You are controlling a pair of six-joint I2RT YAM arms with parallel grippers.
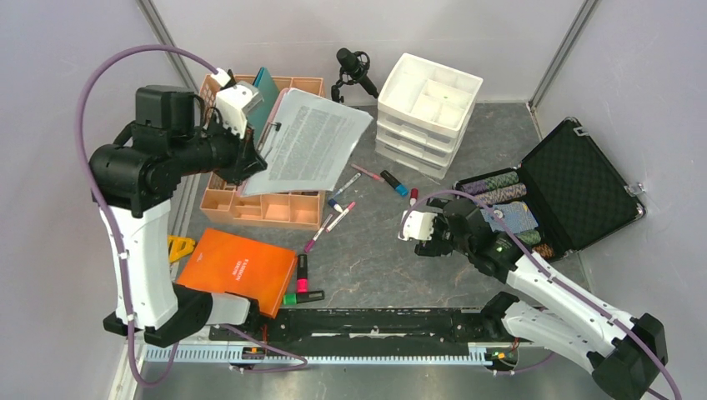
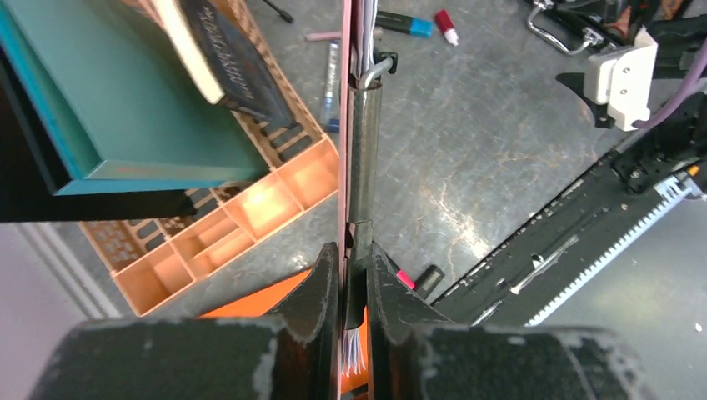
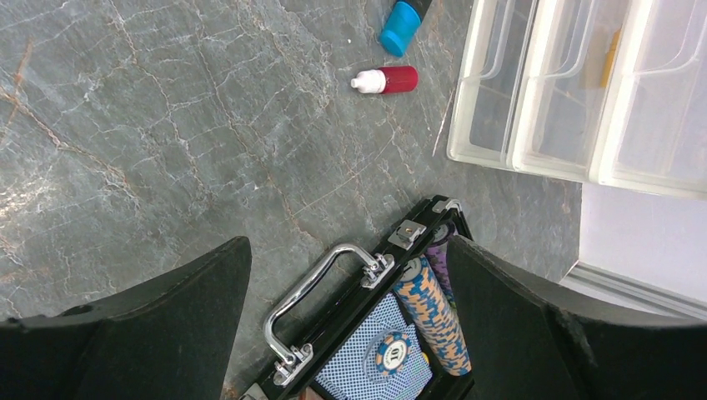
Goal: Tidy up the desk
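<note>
My left gripper [image 1: 254, 158] is raised over the peach desk organizer [image 1: 258, 217], shut on a pink clipboard [image 1: 308, 137] with printed sheets, held by its metal-clip edge. The organizer holds teal folders [image 2: 142, 125], a dark book [image 2: 229, 58] and a black board. My right gripper [image 1: 425, 242] hangs open and empty over the desk beside the black chip case [image 1: 584, 192]. Pens and markers [image 1: 392, 182] lie scattered mid-desk, with a white-capped small red bottle [image 3: 392, 80]. An orange book [image 1: 238, 271] lies at front left.
A white drawer unit [image 1: 425, 108] and a black microphone on a stand [image 1: 354, 71] stand at the back. Two markers [image 1: 302, 279] lie beside the orange book. The desk between organizer and case is mostly clear apart from the pens.
</note>
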